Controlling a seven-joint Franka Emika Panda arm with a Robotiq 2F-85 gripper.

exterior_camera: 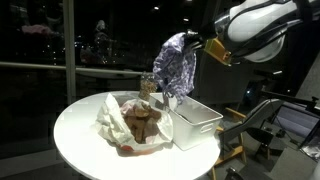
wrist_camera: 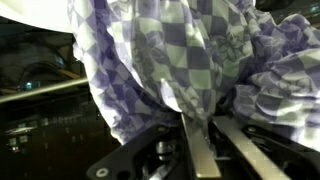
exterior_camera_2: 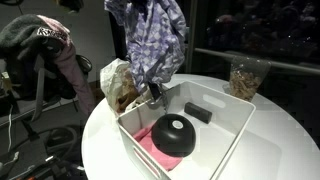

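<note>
A purple-and-white checked cloth (exterior_camera: 178,64) hangs bunched in the air, gripped near its top by my gripper (exterior_camera: 200,40). In the wrist view the folds of the cloth (wrist_camera: 170,55) gather between the fingers and spread out past them. Below it stands a white rectangular bin (exterior_camera: 198,123) on the round white table. In exterior view 2 the cloth (exterior_camera_2: 152,40) hangs above the bin's left far side, its lower end close to the rim. Inside the bin lie a black round lid-like object (exterior_camera_2: 174,136) and a pink cloth (exterior_camera_2: 147,140).
A crumpled paper bag (exterior_camera: 115,122) with a brown item (exterior_camera: 143,122) in it lies beside the bin. Behind stands a clear container of small brown pieces (exterior_camera_2: 244,76). The table's left part (exterior_camera: 80,125) is bare.
</note>
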